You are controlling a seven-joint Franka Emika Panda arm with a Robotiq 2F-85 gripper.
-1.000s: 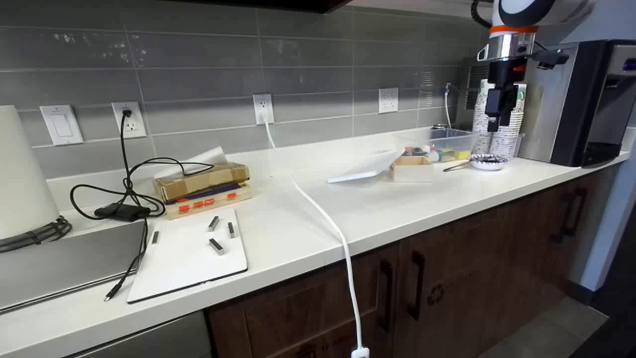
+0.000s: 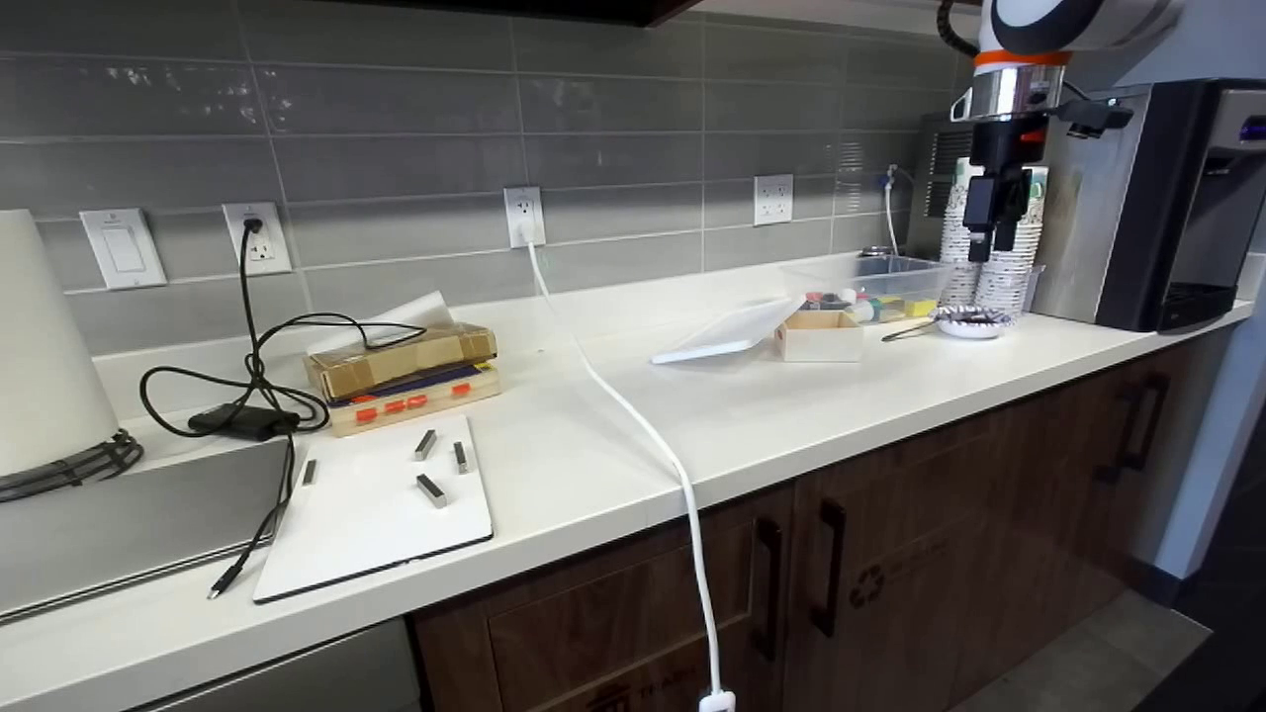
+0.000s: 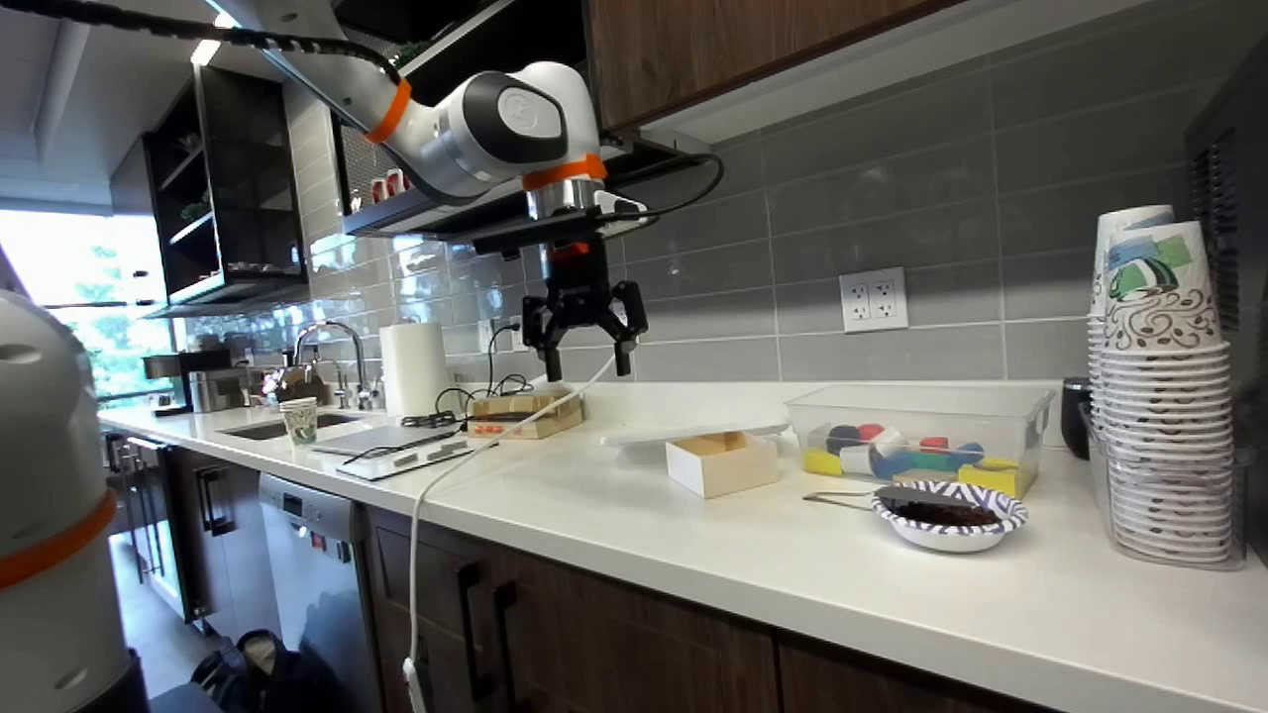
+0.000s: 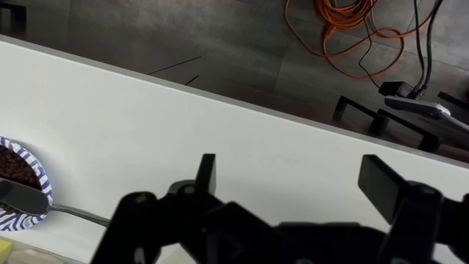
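Note:
My gripper (image 3: 590, 366) hangs well above the counter, pointing down, its two fingers wide apart with nothing between them. In the wrist view bare white counter (image 4: 281, 167) shows between the fingertips. A patterned paper bowl (image 3: 947, 534) with dark brown contents rests on the counter, and a dark-headed spoon or spatula (image 4: 26, 198) lies across its rim, handle toward the gripper's side. Behind it stands a clear plastic bin (image 3: 820, 416) of coloured pieces. An open-topped light wooden box (image 3: 725, 465) sits left of the bin, beside a tilted white tray (image 2: 732, 331).
Stacked paper cups (image 3: 1165, 392) stand at the right end. A white cable (image 2: 647, 429) crosses the counter and drops over its front edge. Farther left are a white board (image 2: 368, 522) with several small metal blocks, cardboard boxes (image 2: 409, 360) and a paper towel roll (image 2: 47, 344). Mid-counter is largely clear.

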